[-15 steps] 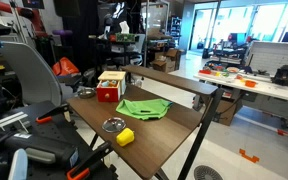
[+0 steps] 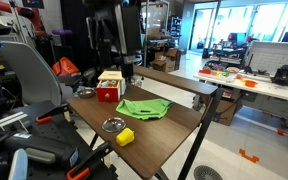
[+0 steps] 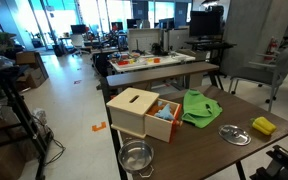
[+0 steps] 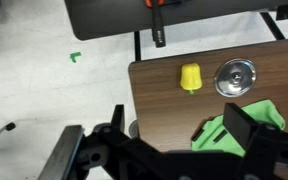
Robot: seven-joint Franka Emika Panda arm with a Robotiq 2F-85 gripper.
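Note:
My gripper (image 2: 102, 62) hangs high over the table in exterior view 1, pointing down. In the wrist view its two dark fingers (image 4: 109, 137) stand wide apart along the bottom, open, with no object held between them. On the brown tabletop (image 4: 159, 110) lie a yellow toy pepper (image 4: 191, 78), a round silver lid (image 4: 235, 77) and a crumpled green cloth (image 4: 268, 112). The pepper (image 2: 126, 136) sits near the table's near edge, beside the lid (image 2: 114, 125). Part of the cloth is hidden behind the right finger.
A wooden-lidded box (image 3: 164, 119) stands with its red-fronted drawer pulled out, with things inside. A metal pot (image 3: 136, 157) is near it at the table's end. Bare tabletop shows right of the green cloth (image 2: 144, 108) in exterior view 1.
My arm and gripper have come down into exterior view 1 from above, now hanging over the table's left part. The objects on the table have not moved.

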